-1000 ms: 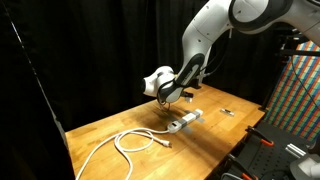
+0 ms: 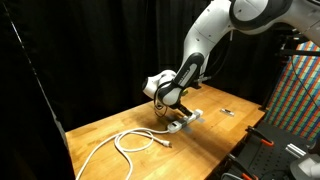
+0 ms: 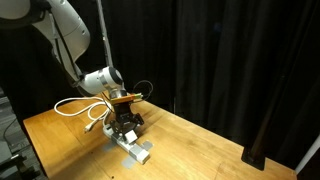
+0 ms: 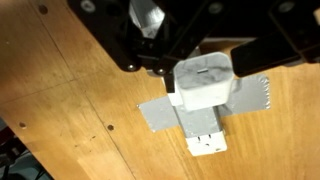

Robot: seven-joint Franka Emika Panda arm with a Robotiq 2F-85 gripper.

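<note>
A white plug-like block [image 4: 203, 82] sits between the dark fingers of my gripper [image 3: 127, 133], which is shut on it. Directly below is a white power strip [image 2: 186, 122], fixed to the table by grey tape [image 4: 160, 113]. In the wrist view the block covers part of the strip [image 4: 207, 143], whose end with socket slots stays visible. From the side, block and strip overlap closely at the fingertips. Whether the block touches the strip or sits in a socket, I cannot tell.
The strip's white cord [image 2: 122, 148] lies in loops on the wooden table, its plug [image 2: 164, 143] near the strip. A small flat object [image 2: 227, 112] rests to the right. Much of the table [image 3: 200, 145] is bare.
The gripper has come down with the white block and shifted slightly left in exterior view 1, from above and behind the strip to right over it. Strip and cord look unmoved.
</note>
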